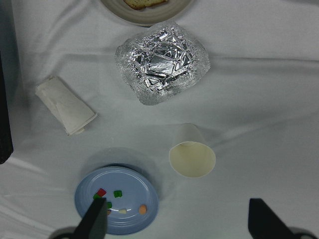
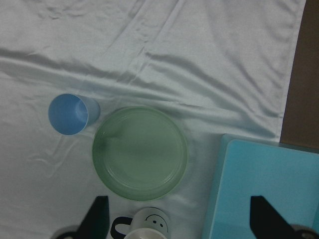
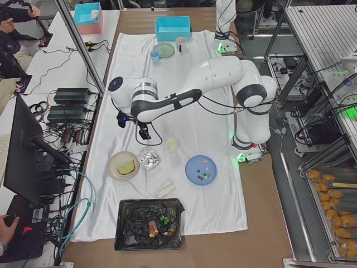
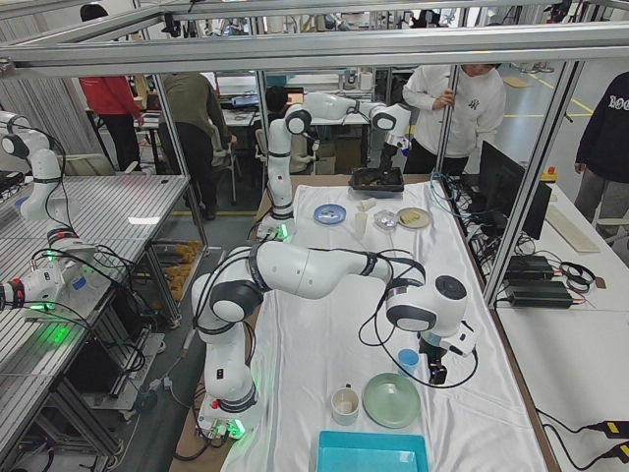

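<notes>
My left gripper hangs open over the cloth, above a crumpled foil dish (image 1: 162,62), a cream cup (image 1: 192,157), a folded napkin (image 1: 65,104), a blue plate (image 1: 127,189) with several small coloured pieces, and a beige plate (image 1: 177,11) with a bread slice (image 1: 142,4). My right gripper is open above a green plate (image 2: 139,154), with a blue cup (image 2: 72,114) to its left and a smiley mug (image 2: 149,224) below. Nothing shows between either gripper's fingers.
A turquoise bin (image 2: 264,184) sits beside the green plate. A black-lined tray (image 3: 139,223) with coloured scraps stands at the opposite table end. The cloth's middle is mostly clear beneath the arms. Monitors (image 3: 22,151) and cables line one side.
</notes>
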